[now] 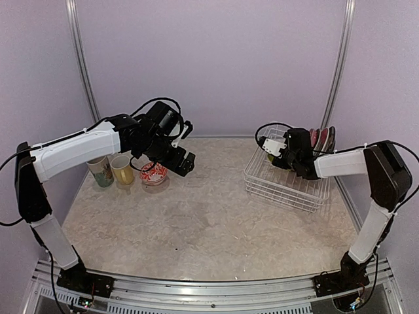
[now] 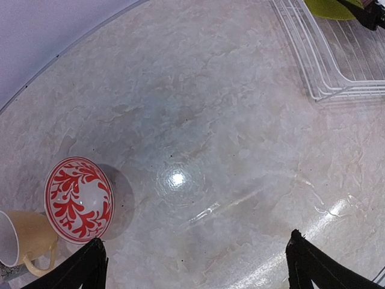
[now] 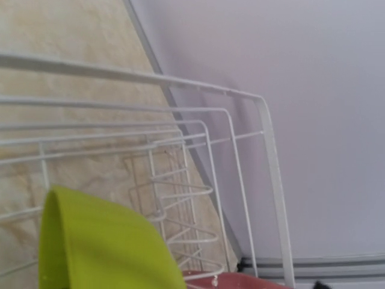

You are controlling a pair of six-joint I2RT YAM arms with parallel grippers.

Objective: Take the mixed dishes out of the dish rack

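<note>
At the right stands the white wire dish rack (image 1: 288, 199), with red and dark plates (image 1: 324, 139) upright at its back right. My right gripper (image 1: 280, 161) is down inside the rack at a green dish, curved like a cup or bowl. This green dish (image 3: 108, 247) fills the bottom of the right wrist view; its rim also shows in the left wrist view. The right fingers are almost wholly out of frame or hidden, so their grip cannot be made out. Over the left side of the table, my left gripper is open and empty.
A red-and-white bowl (image 2: 79, 200), a yellow mug (image 1: 122, 169) and a patterned cup (image 1: 101, 171) stand together at the left. The middle and front of the table are bare. Walls close in the back and sides.
</note>
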